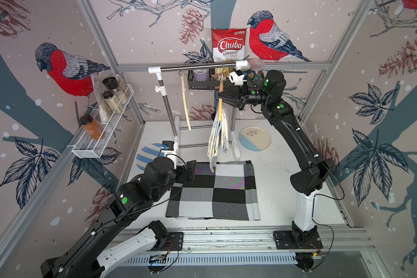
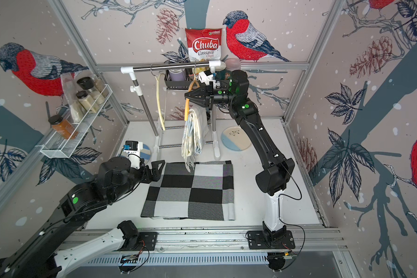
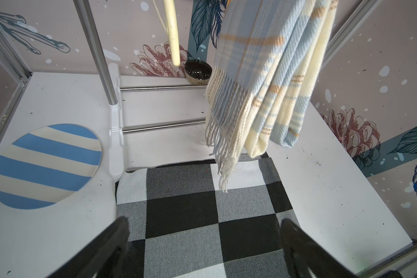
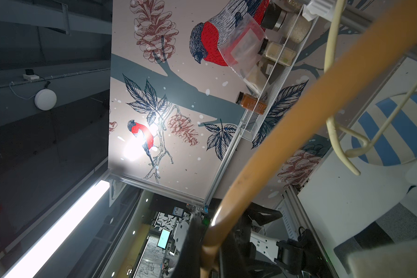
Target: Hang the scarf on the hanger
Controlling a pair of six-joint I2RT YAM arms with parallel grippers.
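Observation:
The orange hanger (image 1: pixel 220 111) is up at the rail (image 1: pixel 194 67), gripped by my right gripper (image 1: pixel 221 96); in the right wrist view its bar (image 4: pixel 282 143) runs between the fingers. A folded pale blue and cream plaid scarf (image 3: pixel 268 69) with fringed ends hangs at the hanger, over the checked cloth; where it is supported at the top is hidden. My left gripper (image 2: pixel 148 171) stands open and low at the left, below the scarf, nothing between its fingers.
A pale yellow hanger (image 1: pixel 185 99) hangs to the left. A striped plate (image 3: pixel 46 164), a second plate (image 1: pixel 254 138) and the checked cloth (image 2: pixel 190 190) lie on the table. A spice shelf (image 1: pixel 85 148) is on the left wall; the table's right side is clear.

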